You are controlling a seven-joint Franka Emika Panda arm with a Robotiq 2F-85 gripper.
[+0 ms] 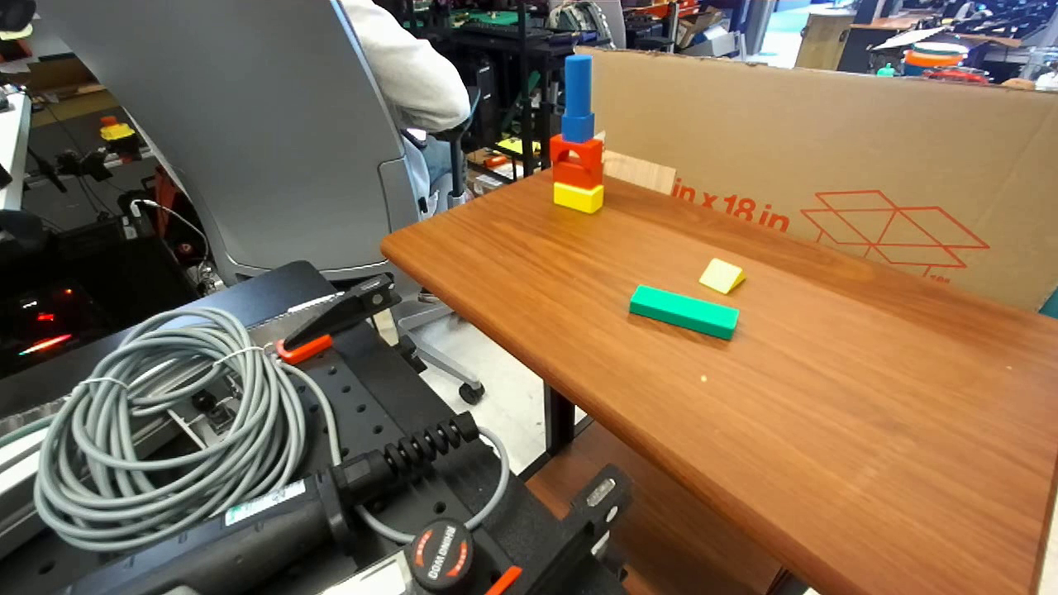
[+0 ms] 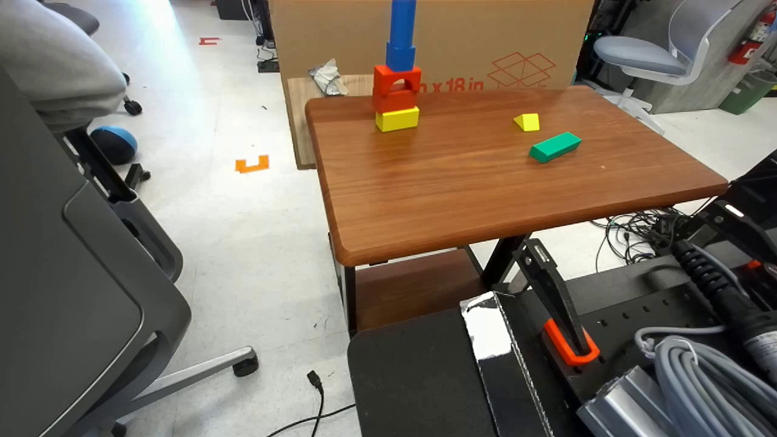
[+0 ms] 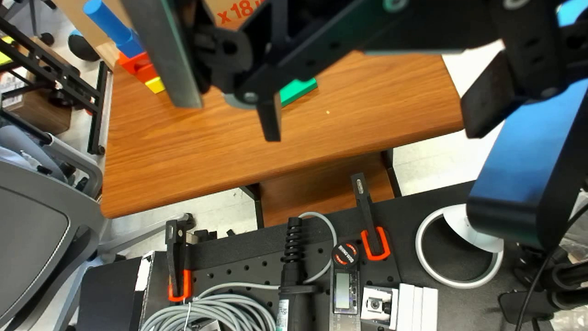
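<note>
Near one corner of the wooden table (image 1: 813,416) rises a stack. A yellow block (image 1: 578,197) is its base, then come red blocks (image 1: 577,163), the upper one arched, a small blue block (image 1: 578,128) and a blue cylinder (image 1: 578,85) on top. A green bar (image 1: 684,311) lies flat on the table, with a pale yellow wedge (image 1: 722,276) close behind it. In the wrist view my gripper is open, its fingers wide apart and nothing between them. It partly covers the green bar there and the wedge does not show. Neither exterior view shows the gripper.
A cardboard panel (image 2: 466,40) stands behind the table. In front is a black bench with clamps (image 3: 375,242), coiled grey cable (image 1: 178,426) and a white ring (image 3: 420,248). A grey chair (image 1: 248,129) stands beside the table. Much of the tabletop is bare.
</note>
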